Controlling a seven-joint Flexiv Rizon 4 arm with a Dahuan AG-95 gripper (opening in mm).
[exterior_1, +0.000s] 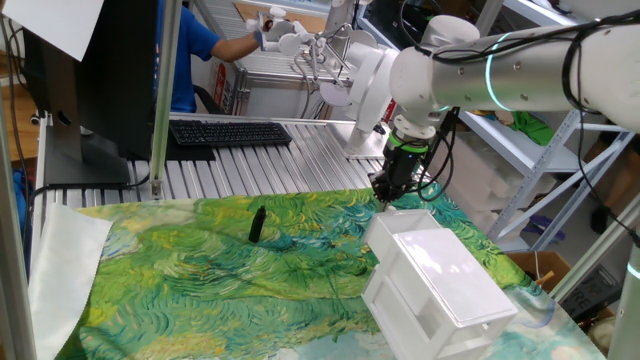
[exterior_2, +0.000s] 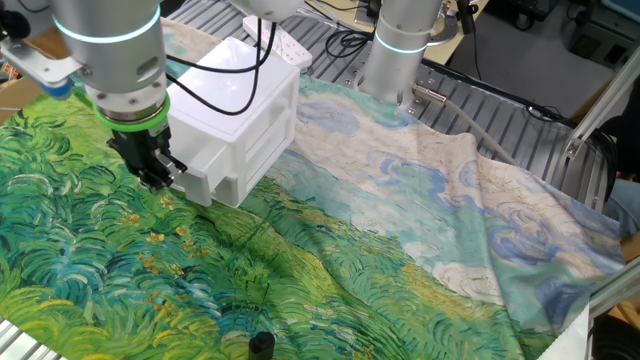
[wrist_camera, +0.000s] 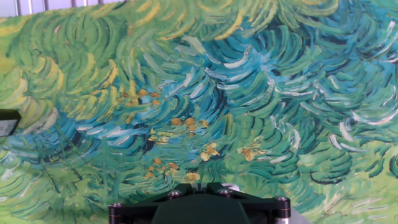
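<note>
A white drawer unit (exterior_1: 450, 275) stands on the painted cloth, its upper drawer (exterior_1: 400, 222) pulled partly out. My gripper (exterior_1: 383, 202) is at the outer end of that drawer, pointing down. In exterior view 2 the black fingers (exterior_2: 155, 175) are close beside the drawer front (exterior_2: 193, 187); whether they touch it I cannot tell. Seen from the wrist, the gripper has its fingertips together, with nothing visible between them. A sliver of white shows just right of the tips. Out on the cloth stands a black marker-like object (exterior_1: 258, 225).
The green and blue cloth (exterior_1: 200, 270) is mostly clear left of the drawer unit. Behind it lie a keyboard (exterior_1: 230, 133) and a monitor (exterior_1: 105, 90). Cables hang around the wrist. A person's arm (exterior_1: 235, 46) is in the background.
</note>
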